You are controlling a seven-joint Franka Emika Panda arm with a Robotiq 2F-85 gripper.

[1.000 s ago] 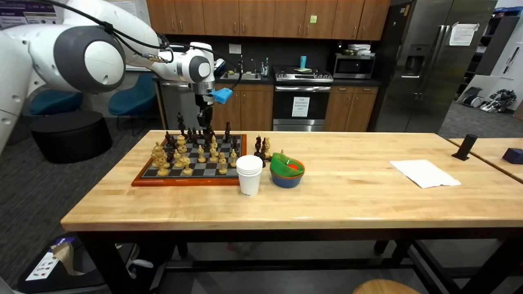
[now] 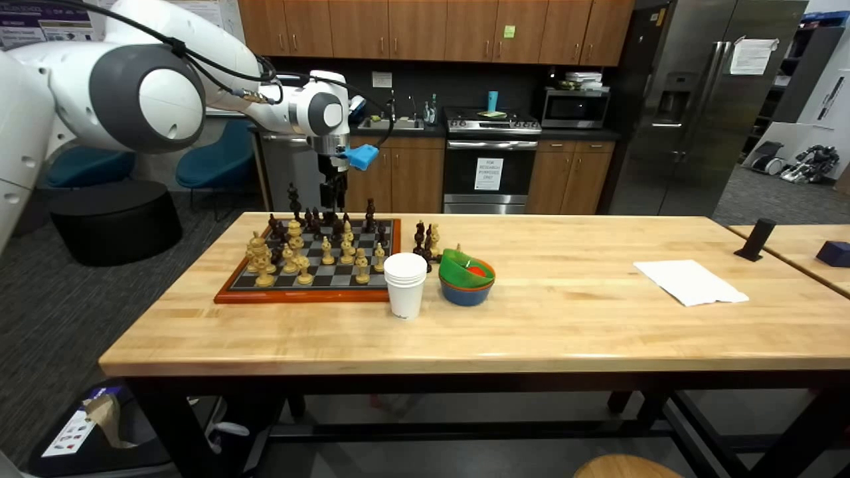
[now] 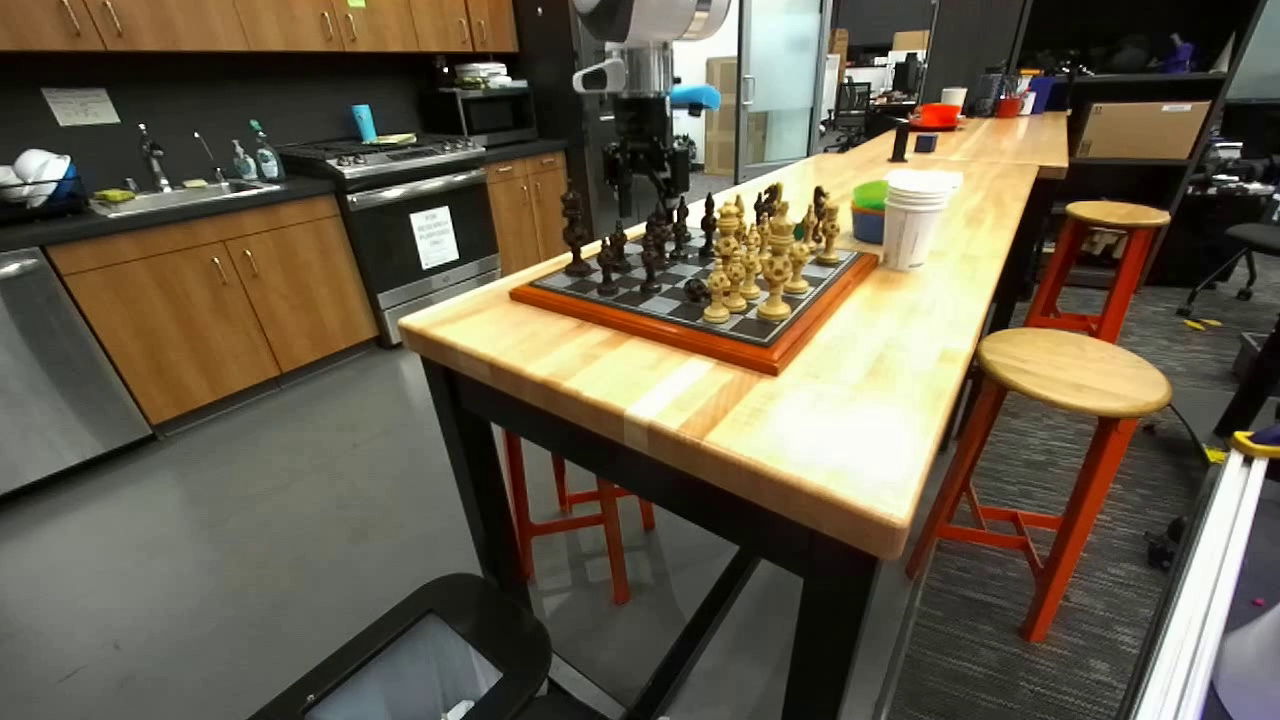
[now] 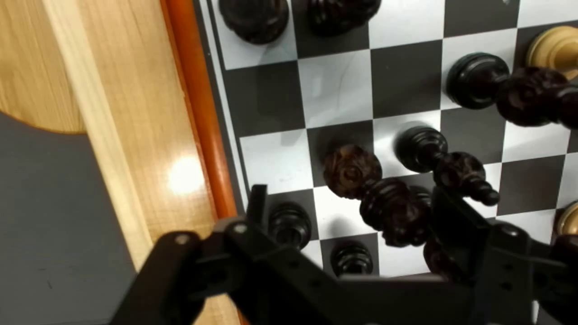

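The gripper [image 2: 334,202] hangs over the far side of the chessboard [image 2: 342,295]. In the wrist view, the gripper has its black fingers [image 4: 258,203] well apart. A tall dark chess piece [image 4: 390,208] appears between them, nearer the right finger, with a gap on its left. A smaller dark piece [image 4: 466,173] stands just beyond that right finger. From the side, the gripper [image 3: 648,204] points down above the dark pieces [image 3: 573,234]. Light pieces [image 3: 777,270] stand on the board's other side. The right fingertip's contact with any piece cannot be made out.
Stacked white cups [image 2: 406,287] stand by the board's near right corner. Beside them are a green bowl [image 2: 460,271] and a blue bowl [image 2: 465,297], with several pieces behind. A white sheet [image 2: 690,281] lies farther right, with clear tabletop between.
The gripper's fingers have spread apart compared with a second ago. The arm stays in nearly the same place, and the pieces visible in exterior view 1 look unmoved.
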